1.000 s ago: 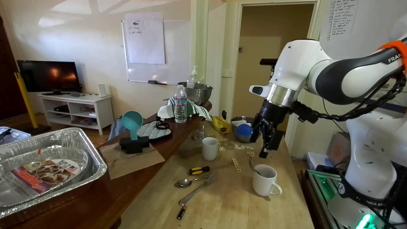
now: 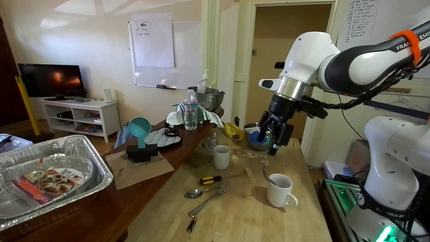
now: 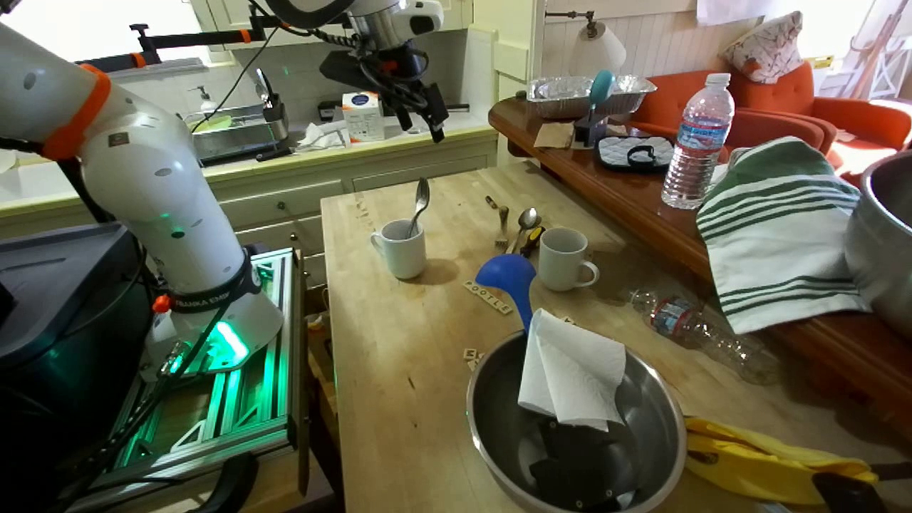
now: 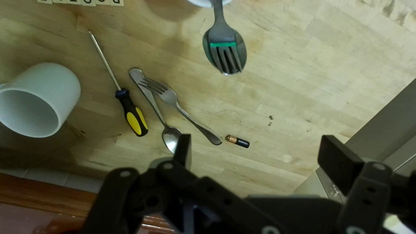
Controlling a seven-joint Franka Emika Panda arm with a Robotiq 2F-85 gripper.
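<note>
My gripper (image 2: 267,144) hangs open above the wooden table, nothing between its fingers. Below it stands an upright white mug (image 2: 278,191) holding a spoon (image 3: 421,197); at the top of the wrist view, fork tines (image 4: 228,58) overlap the spoon's bowl. A second white mug (image 2: 221,157) is farther back. On the tabletop lie a yellow-black screwdriver (image 4: 132,113), a loose spoon (image 4: 170,136) and a fork (image 4: 191,117) whose tines cross the spoon's handle. Near the fork's handle end is a small battery (image 4: 237,141).
Letter tiles (image 2: 250,174) lie mid-table. Toward the far end are a metal bowl (image 3: 483,427) with a blue ladle (image 3: 506,273) and white paper, a bottle on its side (image 3: 710,333) and a yellow item (image 3: 752,462). A raised wooden counter (image 3: 633,197) borders the table.
In exterior view 1, my arm has risen and the gripper has shifted slightly left, farther above the mug with the spoon. The tabletop objects have stayed put.
</note>
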